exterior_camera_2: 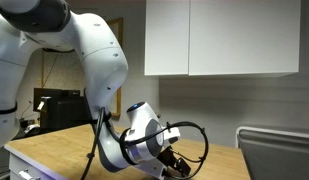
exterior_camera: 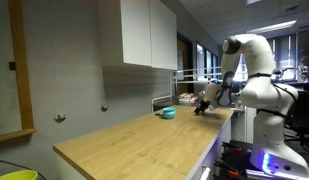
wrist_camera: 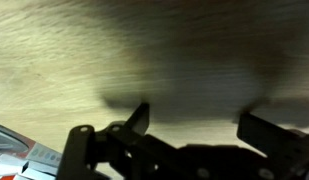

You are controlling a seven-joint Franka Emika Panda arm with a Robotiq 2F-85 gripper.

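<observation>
In the wrist view my gripper is open, its two dark fingers wide apart over bare wooden counter (wrist_camera: 184,60), with nothing between them. The first exterior view shows the gripper (exterior_camera: 202,112) small and low over the far right end of the counter. From the second exterior view the gripper's fingertips are mostly hidden behind the white wrist (exterior_camera_2: 144,140) and a loop of black cable. A teal pot (exterior_camera: 169,113) sits farther back on the counter, well apart from the gripper.
A white rack (exterior_camera: 182,92) stands at the counter's far end, against the wall. White cabinets (exterior_camera: 144,45) hang above. In the wrist view's lower left corner lies part of a shiny, unclear object (wrist_camera: 24,155). The near length of the counter (exterior_camera: 124,150) is clear.
</observation>
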